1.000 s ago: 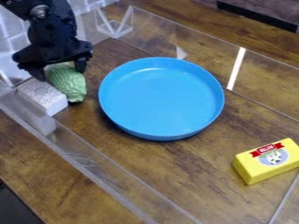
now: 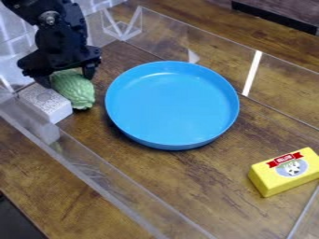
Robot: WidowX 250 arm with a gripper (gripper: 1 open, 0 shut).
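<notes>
My gripper (image 2: 59,67) is a dark mechanism at the upper left, its fingertips just over a pale green, leafy-looking item (image 2: 75,91) that lies beside a white speckled block (image 2: 45,105). The gripper stands open; the green item partly sits beneath it, and whether the fingers touch it I cannot tell. A large blue plate (image 2: 173,102) lies to the right of both.
A yellow box with a red label (image 2: 283,173) lies at the lower right. Clear plastic walls enclose the wooden surface. Bare wood lies below the plate and behind it.
My gripper has shifted slightly to the right over the green item. The objects on the table look almost unchanged.
</notes>
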